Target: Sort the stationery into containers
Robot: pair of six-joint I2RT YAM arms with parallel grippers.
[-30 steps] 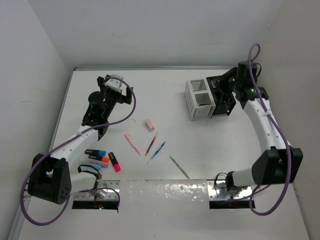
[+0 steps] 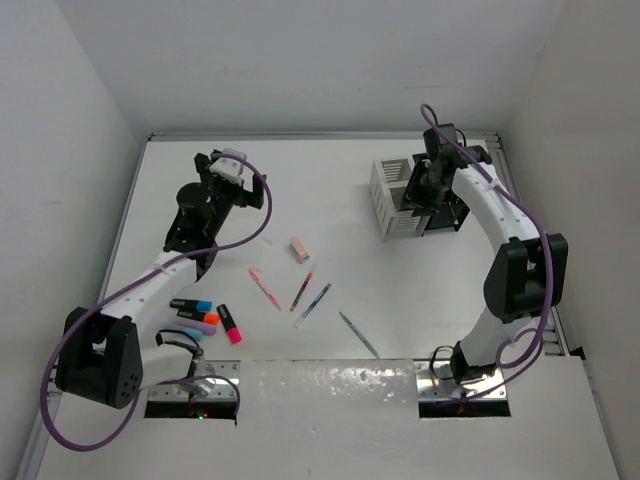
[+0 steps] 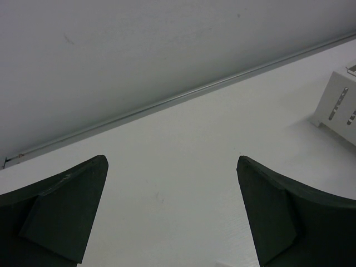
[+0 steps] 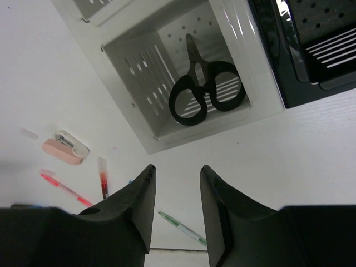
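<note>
My left gripper stands open over the table's left half, empty. My right gripper is over the containers, fingers apart with nothing between. Scissors (image 4: 197,97) lie in a white container (image 4: 258,94); beside it is a black container (image 4: 300,78). Loose on the table lie a pink-and-white object (image 2: 299,249), a red pen (image 2: 264,288), a dark-red pen (image 2: 302,288), a blue pen (image 2: 313,305), a green pen (image 2: 358,334) and, at lower left, several markers (image 2: 229,324).
The white table (image 2: 420,300) is clear in front of the containers and across the middle back (image 2: 310,180). Walls border the table at back and sides.
My right arm has swung left and toward the front, from above the black container to over the white one. My left arm has not moved.
</note>
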